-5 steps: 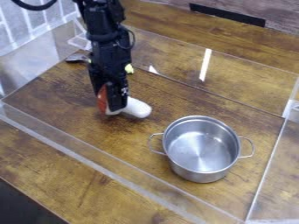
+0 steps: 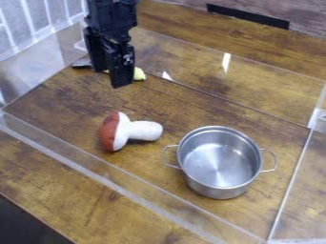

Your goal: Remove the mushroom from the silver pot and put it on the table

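On the wooden table lies the mushroom point(image 2: 129, 132), on its side, with a red cap to the left and a white stem pointing right. The silver pot point(image 2: 219, 162) stands to its right, empty, its left handle close to the stem. Up and to the left of the mushroom, well clear of it, is my black gripper point(image 2: 118, 76). Nothing hangs from it. From this angle its fingers overlap, so their spacing is unclear.
A small yellow-green item point(image 2: 136, 74) and a dark object lie behind the gripper. Clear low walls edge the table point(image 2: 76, 181). Bare wood spreads left of and behind the mushroom.
My gripper was at the mushroom's cap; it has let go and moved up and away. The mushroom now rests slightly lower in view, on the table.
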